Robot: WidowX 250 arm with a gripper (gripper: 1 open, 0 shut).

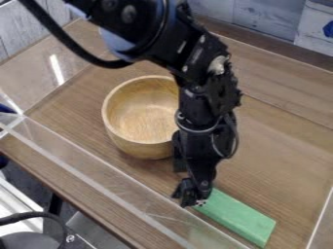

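Note:
My black gripper (196, 192) hangs low over the wooden table, its fingertips at the upper-left end of a green rectangular block (239, 217), which lies flat near the front right. The view shows the fingers at that end, partly hiding it. A light wooden bowl (130, 109) sits just left of my arm, partly behind it.
The wooden tabletop (279, 136) is clear to the right. Transparent edging runs along the front left and right. White panels (314, 34) stand at the back, and cables and white items lie off the lower-left edge.

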